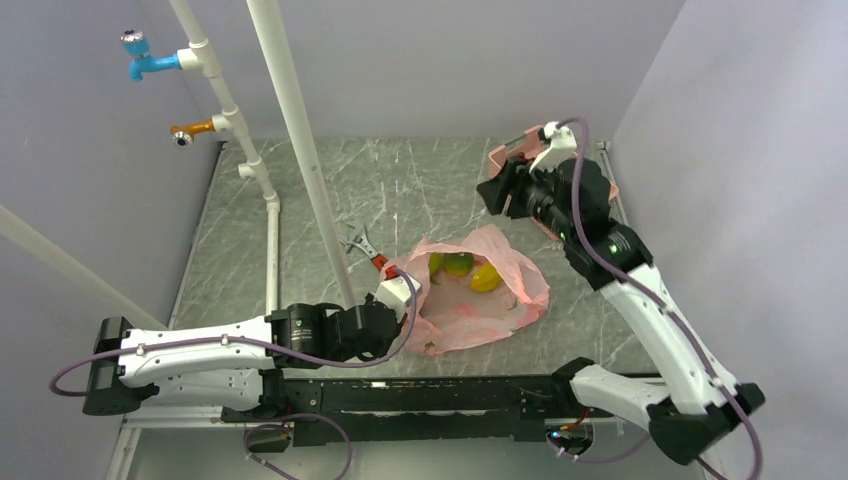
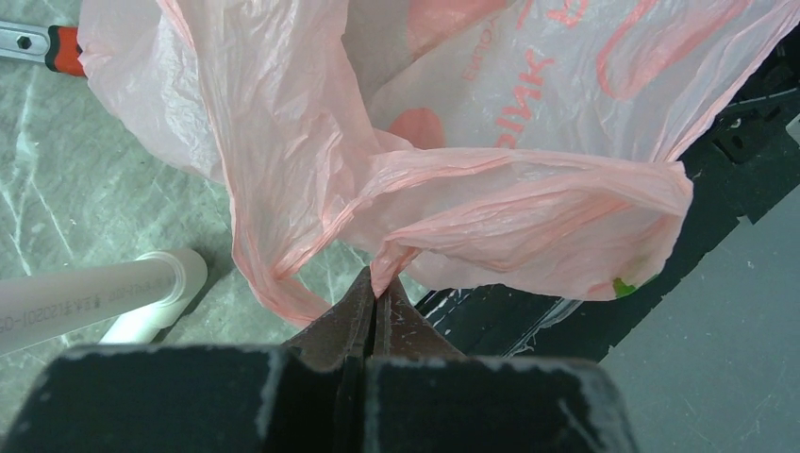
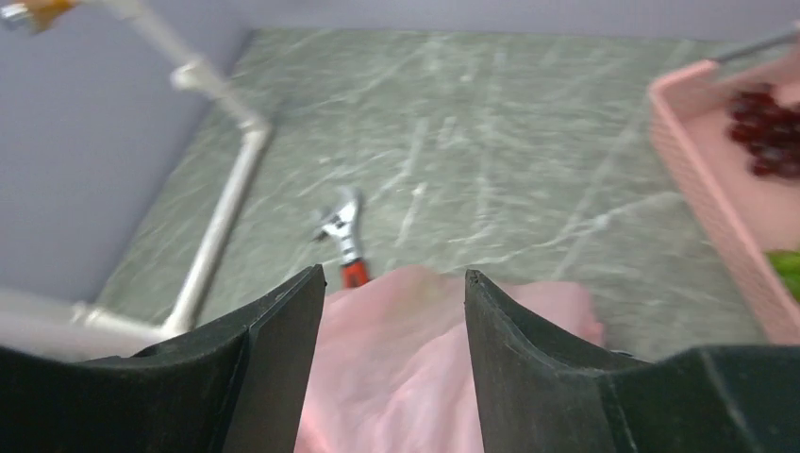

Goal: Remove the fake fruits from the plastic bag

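Note:
The pink plastic bag (image 1: pixel 470 325) lies with its mouth spread toward the front of the counter. Inside it, in the top view, are a yellow fruit (image 1: pixel 485 278), a green fruit (image 1: pixel 458 264) and another yellowish one (image 1: pixel 434 263) at the left. A pinch of the bag's rim is caught in my left gripper, which is shut on it. My right gripper hangs above and behind the bag, its fingers parted with nothing between them. In the right wrist view the bag's back hides the fruits.
A pink basket (image 3: pixel 703 203) at the back right holds red grapes (image 3: pixel 772 132) and something green (image 3: pixel 785 269). An adjustable wrench (image 1: pixel 362 243) lies left of the bag. White pipes (image 1: pixel 300 130) rise on the left. The back middle of the counter is bare.

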